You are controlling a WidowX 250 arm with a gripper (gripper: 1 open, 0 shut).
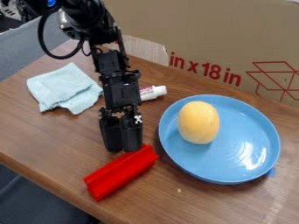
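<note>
My black gripper (121, 138) hangs low over the wooden table, its fingers pointing down just behind a red block-like object (121, 171) that lies at the front. The state of its fingers is hard to confirm by eye; the two fingertips appear slightly apart, with nothing visible held between them. To the right, a blue plate (243, 144) holds a pale yellow oval object (198, 122). A light blue cloth (63, 87) lies at the left, and a white tube (152, 92) lies behind my gripper, partly hidden by it.
A cardboard box (211, 44) stands along the back. Bare table (47, 131) is free at the left and front right. The table's edge runs diagonally along the lower left, with a dark area beyond it.
</note>
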